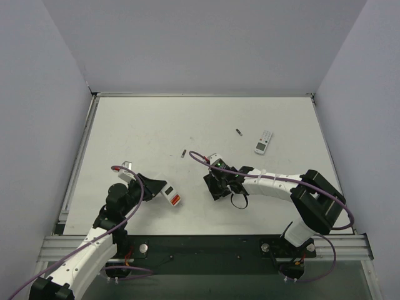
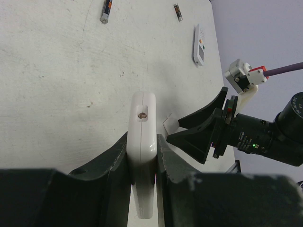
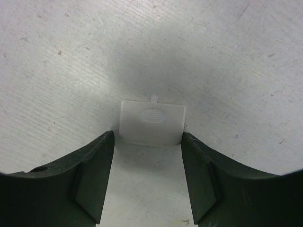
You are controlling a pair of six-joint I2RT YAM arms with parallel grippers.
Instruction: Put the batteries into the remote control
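Note:
In the top view a white remote [image 1: 167,192], with a dark patch and red-orange patches on its face, is held at the lower left by my left gripper [image 1: 155,187]. The left wrist view has this remote [image 2: 142,120] edge-on, clamped between the fingers. A small white battery cover [image 3: 151,124] lies on the table in the right wrist view. My right gripper has a fingertip at each side of it, a thin gap on the left, the right tip close against it. Two loose batteries, one nearer [image 1: 184,153] and one farther [image 1: 239,132], lie on the table.
Another white remote [image 1: 263,142] with a grey screen lies at the right. The white table [image 1: 144,125] is bare at the back and left. Grey walls [image 1: 200,50] bound it. My right arm [image 1: 275,186] spans the right side.

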